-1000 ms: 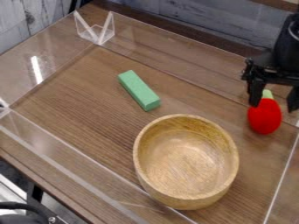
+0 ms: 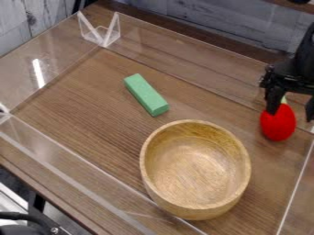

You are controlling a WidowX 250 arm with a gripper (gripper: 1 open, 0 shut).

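A red object (image 2: 277,122) lies at the right side of the wooden table. The black gripper (image 2: 285,90) is at the right edge, above and behind the red object, partly out of frame; its fingertips are hard to make out. A tan bowl (image 2: 196,169) sits at the lower middle. A green block (image 2: 146,95) lies left of centre.
A clear or white wire-like item (image 2: 102,28) stands near the upper left. The left and upper middle of the table are largely bare.
The gripper has moved slightly right since about a second ago, leaving a little less of the red object uncovered.
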